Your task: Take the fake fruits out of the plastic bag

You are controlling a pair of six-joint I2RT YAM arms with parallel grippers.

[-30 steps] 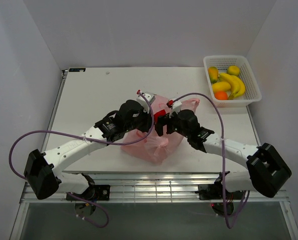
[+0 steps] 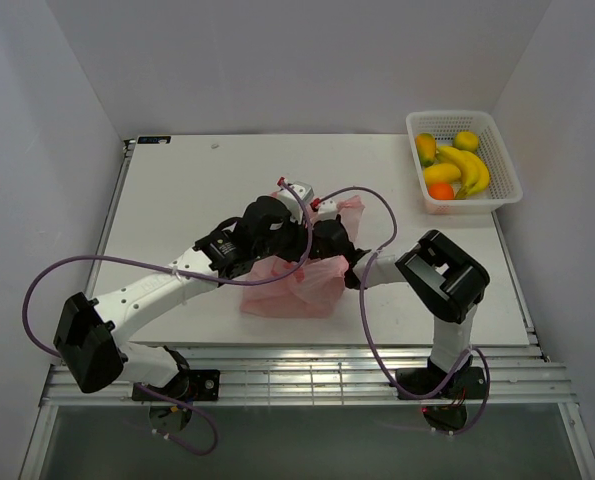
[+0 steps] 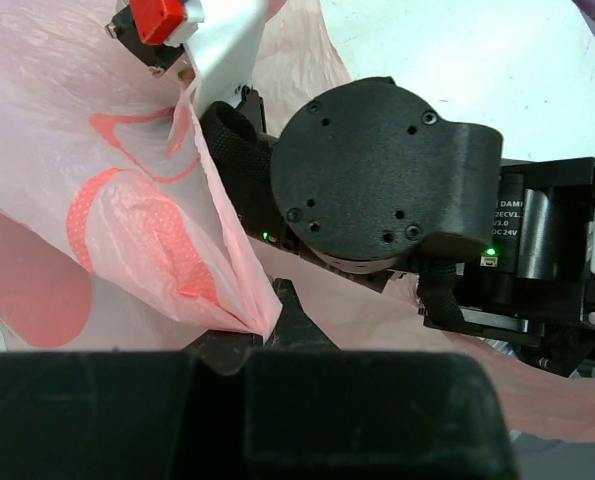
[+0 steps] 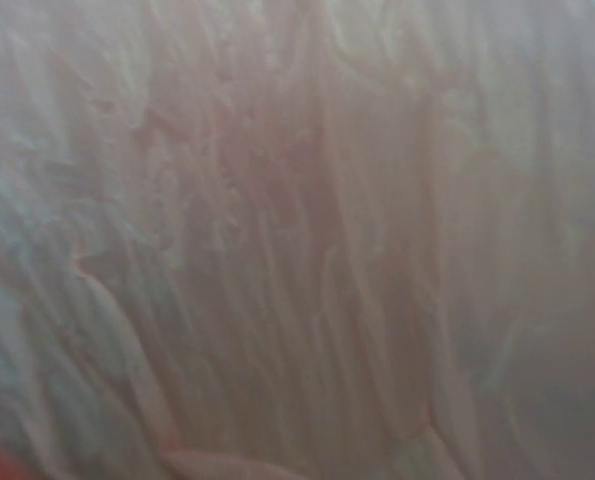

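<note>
The pink plastic bag [image 2: 287, 295] lies crumpled in the middle of the table under both grippers. My left gripper is shut, with the bag's pink film [image 3: 177, 250] gathered at its fingertips in the left wrist view. My right gripper [image 2: 322, 245] is pushed into the bag beside the left one; its fingers are hidden, and its wrist view shows only blurred pink film [image 4: 297, 240]. Any fruit inside the bag is hidden.
A white basket [image 2: 509, 180] at the back right holds bananas [image 2: 469, 165], an orange [image 2: 441, 191] and several yellow fruits. The table's left side and back are otherwise clear.
My right arm has moved left into the bag, toward the left gripper, and a red patch seen between the grippers earlier is now covered. The left arm has barely moved.
</note>
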